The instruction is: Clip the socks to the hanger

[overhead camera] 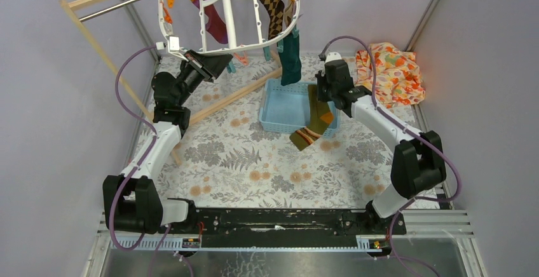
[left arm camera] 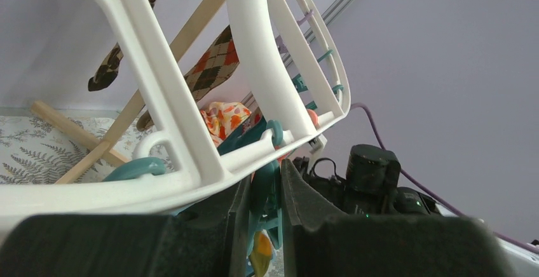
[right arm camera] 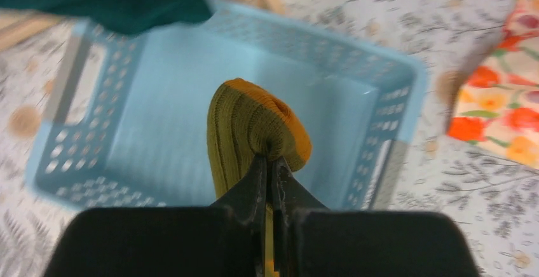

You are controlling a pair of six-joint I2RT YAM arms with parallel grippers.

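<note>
My right gripper is shut on an olive sock (overhead camera: 311, 118) with orange heel and striped cuff, holding it over the blue basket (overhead camera: 279, 121). My left gripper is at the lower left side of the white round hanger (overhead camera: 231, 23), its fingers around a teal clip (left arm camera: 264, 194) on the rim; how far they are closed is unclear. Socks hang from the hanger: purple (overhead camera: 215, 23), checkered (overhead camera: 272, 10) and dark teal (overhead camera: 290, 61).
A wooden stand (overhead camera: 95, 42) carries the hanger at the upper left. An orange floral cloth (overhead camera: 391, 74) lies at the back right. The front of the table is clear.
</note>
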